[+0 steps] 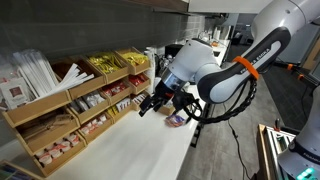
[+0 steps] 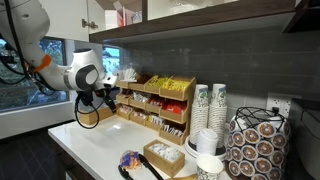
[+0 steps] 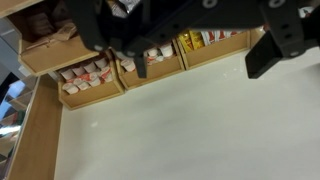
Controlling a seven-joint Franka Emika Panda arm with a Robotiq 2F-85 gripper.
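Observation:
My gripper hangs above the white counter, in front of the stepped wooden organizer. It looks open in the wrist view, where its dark fingers stand well apart with counter and trays visible between them. Nothing shows held. Below and beyond it in that view are wooden trays with small white-and-red cups and colourful packets. From the second exterior view, the gripper is at the left, near the organizer's end.
Yellow packets fill the organizer's top bins. A wooden box, a bag of colourful items, stacked paper cups and a cup rack occupy the counter's other end. The middle counter is bare.

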